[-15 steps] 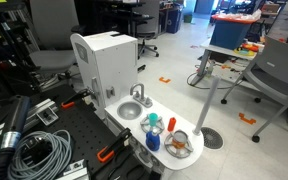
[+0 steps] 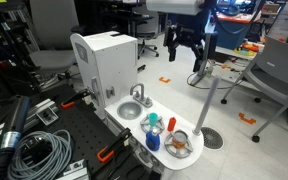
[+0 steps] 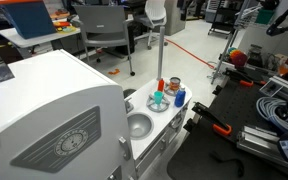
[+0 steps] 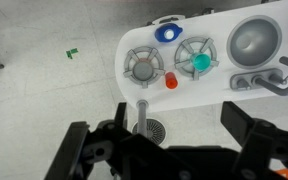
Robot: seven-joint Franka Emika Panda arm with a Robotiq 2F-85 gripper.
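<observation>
My gripper (image 2: 187, 50) hangs open, high above the white toy kitchen counter (image 2: 127, 109), with nothing between its fingers. On the counter are a teal cup (image 2: 153, 119) on one burner, a red bottle (image 2: 171, 124), a blue bottle (image 2: 153, 141) and an orange-brown pot or can (image 2: 180, 137) on the other burner. From the wrist view, looking down, the red bottle (image 4: 171, 80) lies between the two burners, the teal cup (image 4: 201, 62) to its right and the blue bottle (image 4: 168, 33) near the counter's edge. Both fingers (image 4: 111, 144) show at the bottom there.
A round sink (image 4: 254, 44) with a grey faucet (image 4: 286, 75) occupies one end of the counter. A grey post (image 2: 206, 101) rises beside the burners. The white cabinet (image 2: 104, 60) stands at the sink end, and a black table with cables (image 2: 42, 155) borders the counter.
The arm and its gripper have come into exterior view 1 from above, now over the far side of the counter. The objects on the counter have not moved.
</observation>
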